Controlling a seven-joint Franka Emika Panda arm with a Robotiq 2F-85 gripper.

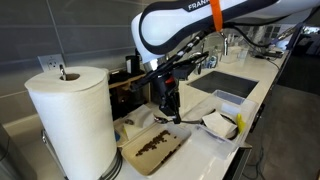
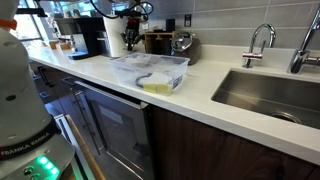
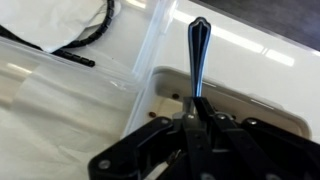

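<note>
My gripper [image 1: 173,116] is shut on a dark-handled utensil [image 1: 189,122], held above the counter between a shallow beige tray [image 1: 139,164] and a clear plastic bin [image 1: 238,146]. Dark brown bits [image 1: 157,144] lie scattered in the tray. In the wrist view the utensil's blue-black handle [image 3: 198,50] sticks out from between the fingers of the gripper. Below it lies part of the tray [image 3: 263,103], and the bin's clear wall [image 3: 140,45] is at left. The utensil's other end is hidden there behind the gripper.
A tall paper towel roll [image 1: 75,120] stands left of the tray. White and yellow items lie inside the bin. A sink [image 2: 270,96] is set into the counter farther along, with bare counter [image 2: 205,88] between it and the bin.
</note>
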